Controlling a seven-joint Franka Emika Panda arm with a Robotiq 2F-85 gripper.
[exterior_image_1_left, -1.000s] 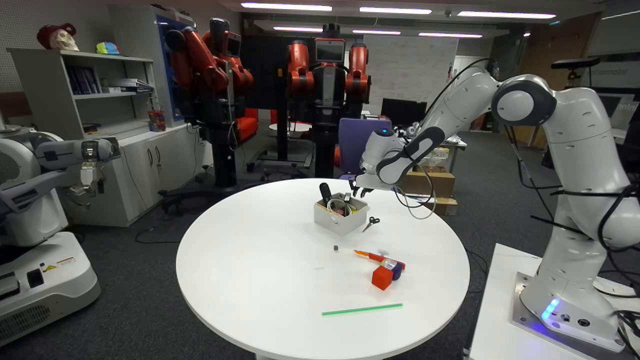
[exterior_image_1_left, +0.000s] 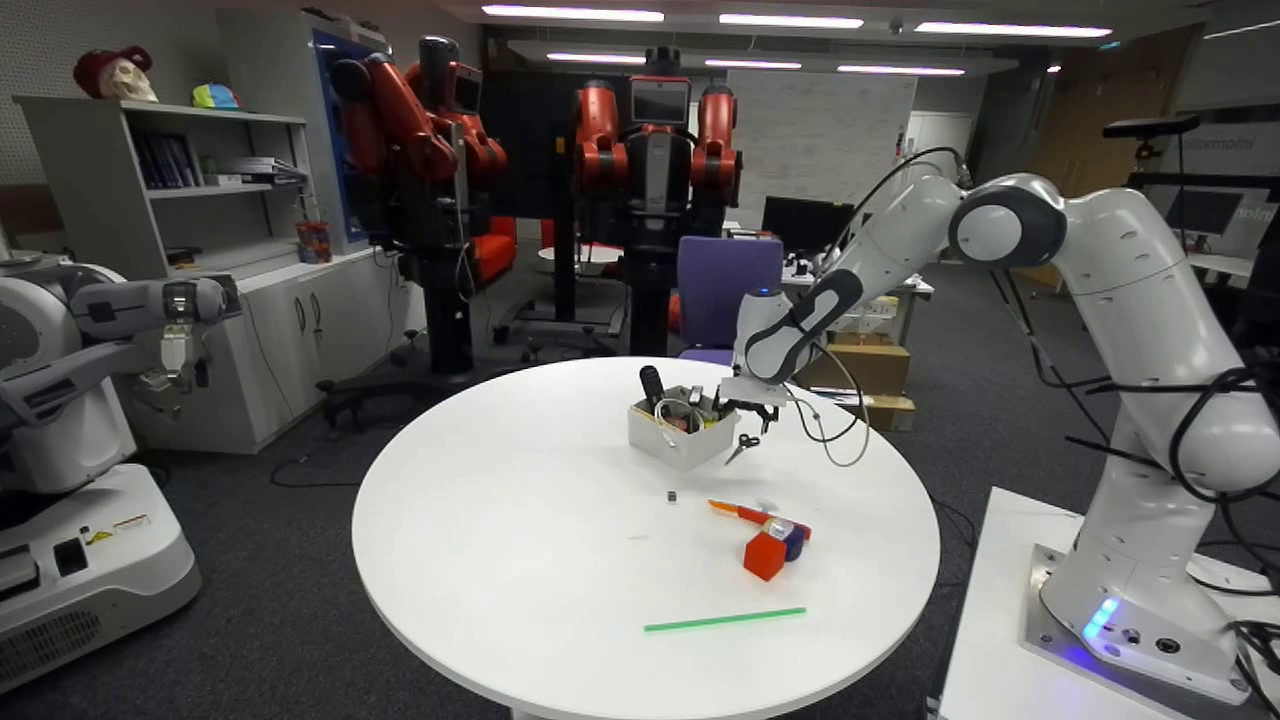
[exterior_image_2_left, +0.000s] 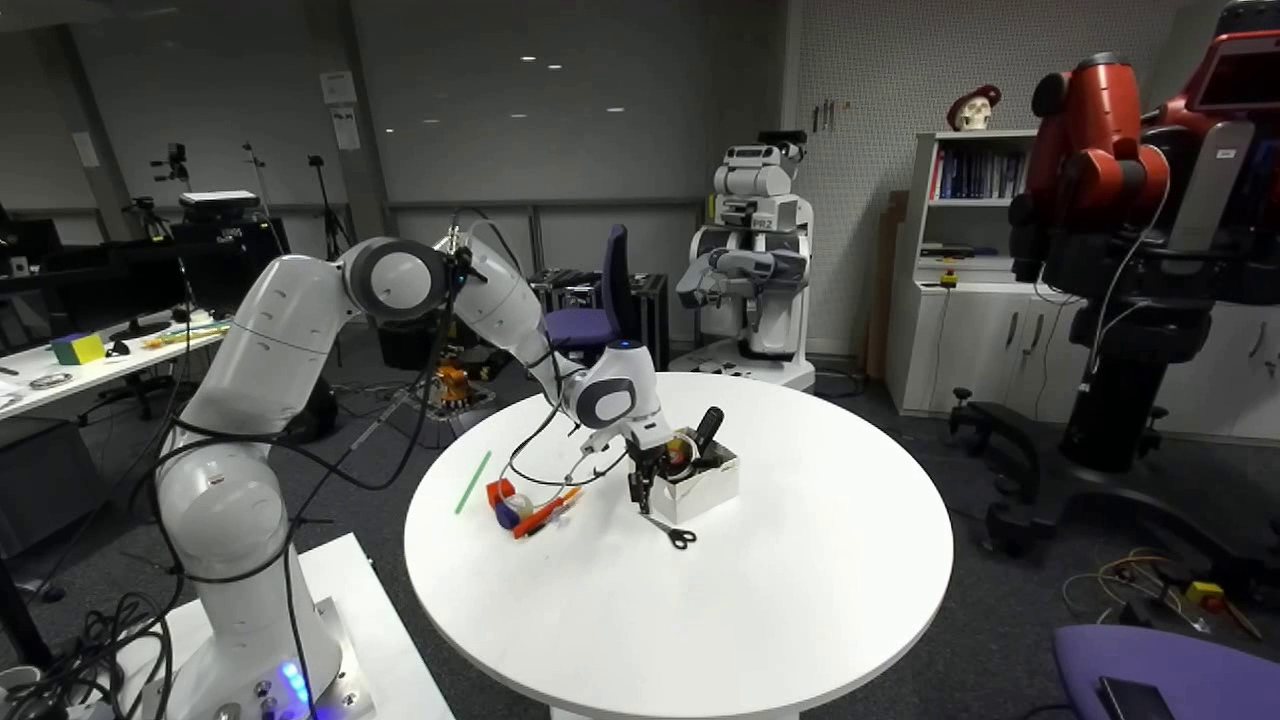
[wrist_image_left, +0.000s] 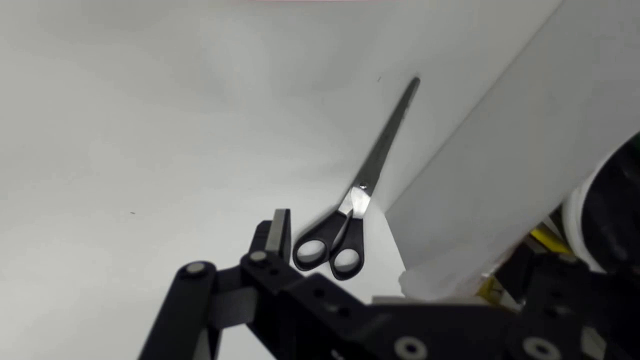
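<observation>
In the wrist view, scissors (wrist_image_left: 376, 157) with black handles and grey blades lie flat on the white table, their handles close to one finger (wrist_image_left: 277, 233) of my gripper. The gripper (exterior_image_1_left: 744, 416) is open, low over the table beside the box, and holds nothing. From the first exterior view, the scissors (exterior_image_1_left: 745, 443) are just in front of the gripper. A light grey box (exterior_image_1_left: 680, 448) filled with mixed items stands right alongside the scissors. In the second exterior view, the gripper partly hides the blade end of the scissors (exterior_image_2_left: 675, 534).
A red cube (exterior_image_1_left: 764, 556), a dark blue round item (exterior_image_1_left: 793, 542) and an orange-red tool (exterior_image_1_left: 737, 511) lie grouped together. A green stick (exterior_image_1_left: 725, 620) is nearer the front edge, and a small dark cube (exterior_image_1_left: 672, 496) sits alone. Much of the tabletop (exterior_image_1_left: 504, 504) is bare.
My gripper has come down and to the right in the first exterior view, from above the box's back edge to beside it. The scissors and box have stayed put.
</observation>
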